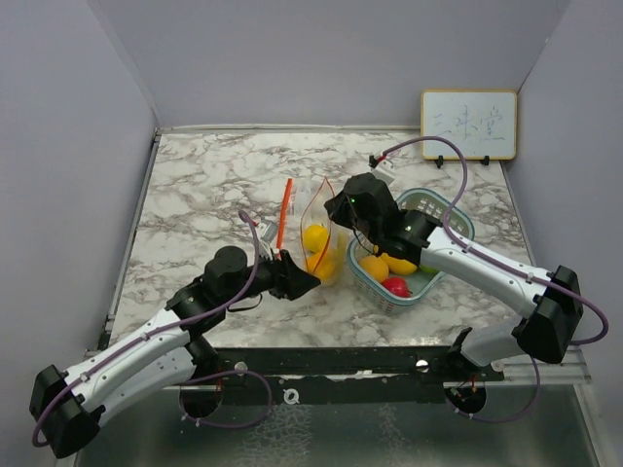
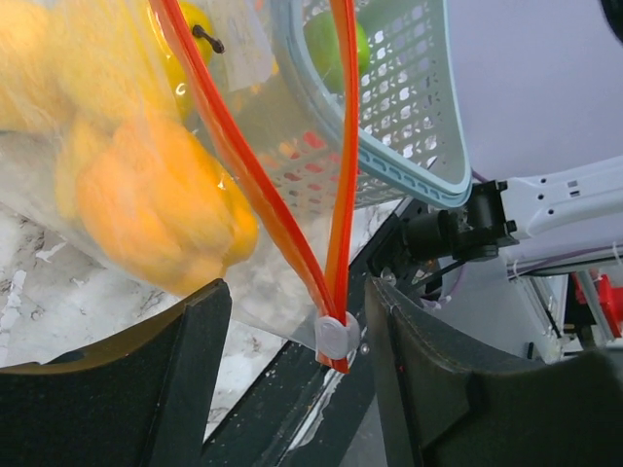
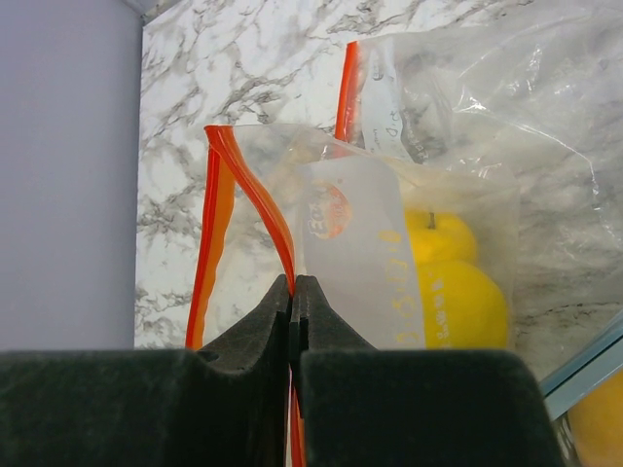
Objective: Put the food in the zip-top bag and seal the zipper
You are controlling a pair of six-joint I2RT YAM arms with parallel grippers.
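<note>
The clear zip bag (image 1: 321, 253) stands between my arms with yellow and orange plastic food inside (image 2: 146, 204). Its orange zipper (image 2: 258, 185) runs down to a clear slider (image 2: 333, 336), which sits between the fingertips of my open left gripper. My right gripper is shut on the bag's top edge at the orange zipper strip, the bag hanging from it with yellow food (image 3: 458, 302) showing through.
A pale blue basket (image 1: 389, 302) with more food is right of the bag. Another clear bag with an orange strip (image 3: 346, 92) lies behind. A whiteboard (image 1: 467, 122) stands at the back right; the left of the table is clear.
</note>
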